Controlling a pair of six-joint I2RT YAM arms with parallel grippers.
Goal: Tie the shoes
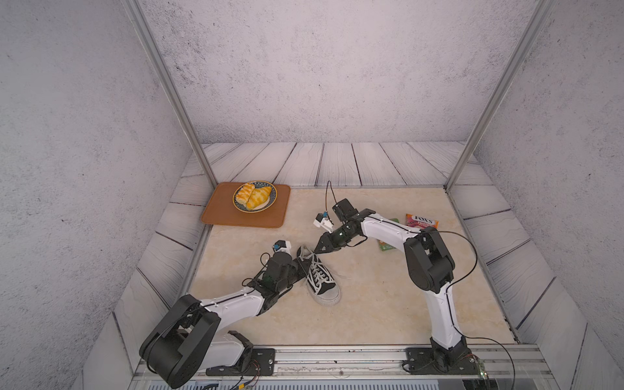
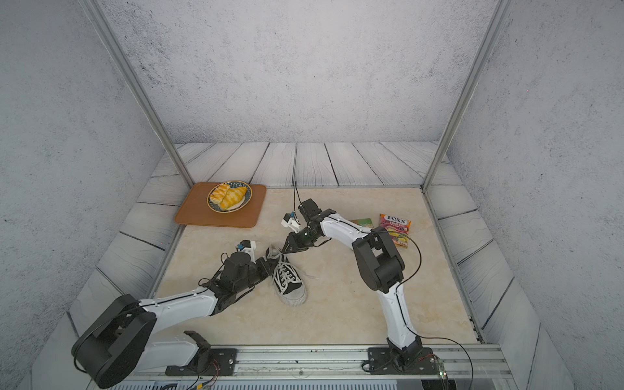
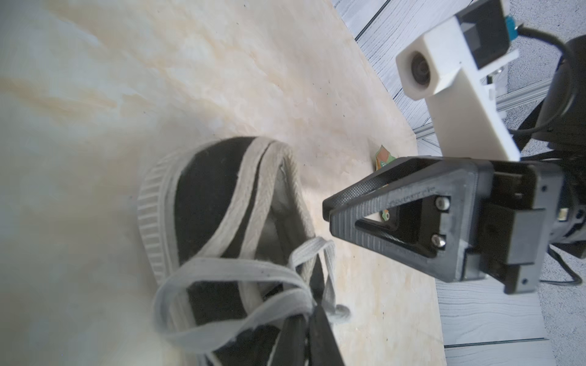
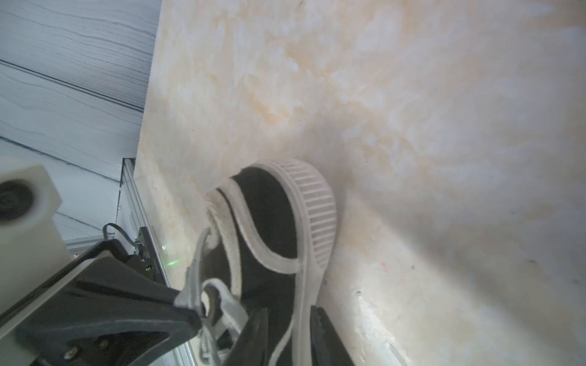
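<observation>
The black-and-white sneaker stands on the table, heel away from me, its white laces looped over the opening. My left gripper is shut at the shoe's upper part, with white lace at its tips; in the right wrist view it reaches in from the left. My right gripper is open, just above and to the right of the heel end, apart from the laces in the left wrist view, with nothing seen between its fingers.
A brown tray with a plate of pastries sits at the back left. A Fox's packet and a green item lie behind the right arm. The front right of the table is clear.
</observation>
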